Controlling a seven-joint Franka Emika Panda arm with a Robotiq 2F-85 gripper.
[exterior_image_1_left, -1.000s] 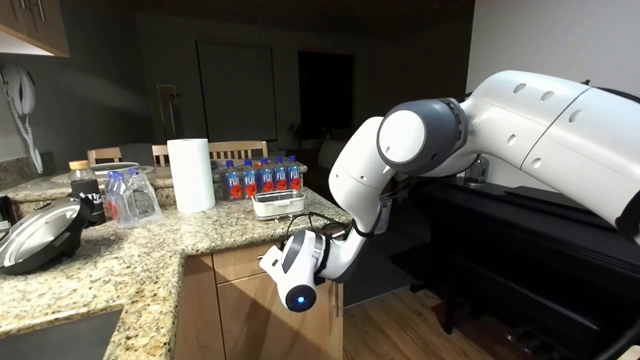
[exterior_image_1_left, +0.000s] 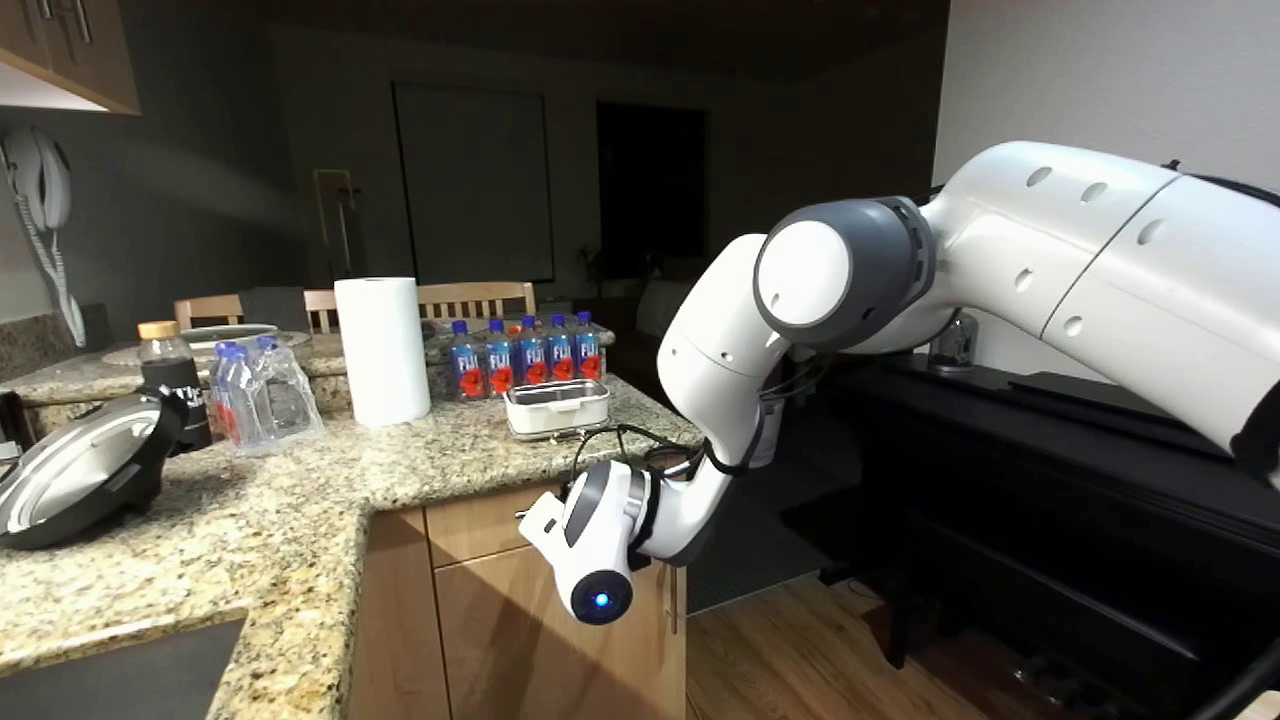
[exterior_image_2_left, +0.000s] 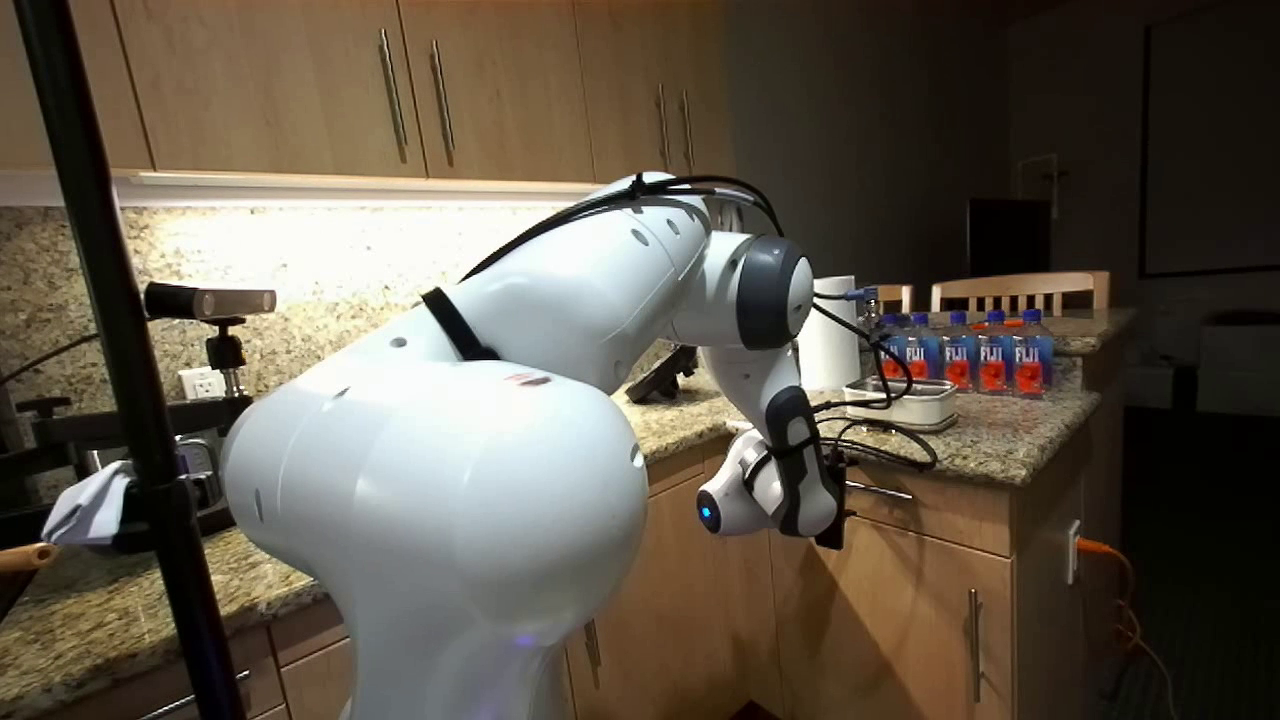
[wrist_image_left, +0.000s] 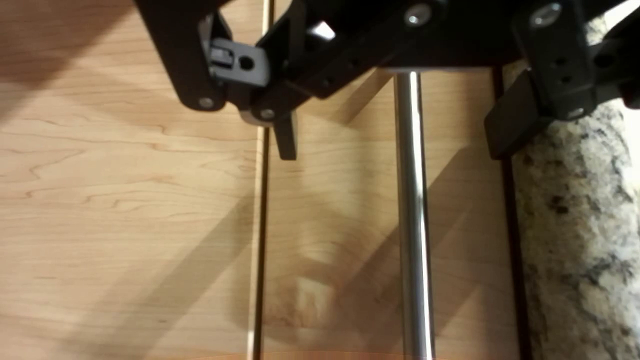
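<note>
In the wrist view a shiny metal bar handle (wrist_image_left: 412, 222) runs up a light wooden drawer front (wrist_image_left: 336, 228). My gripper is open, one finger (wrist_image_left: 286, 138) left of the handle and the other (wrist_image_left: 516, 120) to its right, over the edge by the granite. The handle lies in the wide gap between them; no contact with either finger shows. In exterior view 2 the handle (exterior_image_2_left: 882, 490) sticks out from the drawer just right of my wrist. The drawer (exterior_image_2_left: 930, 504) looks shut. My fingers are hidden behind the hand in exterior view 1.
Just above the drawer is the granite countertop (exterior_image_1_left: 456, 462). On it stand a white container (exterior_image_1_left: 558, 414), a paper towel roll (exterior_image_1_left: 381, 354) and several water bottles (exterior_image_1_left: 528, 358). Loose black cables (exterior_image_2_left: 894, 438) hang near my wrist. A lower cabinet door (exterior_image_1_left: 504, 636) is below.
</note>
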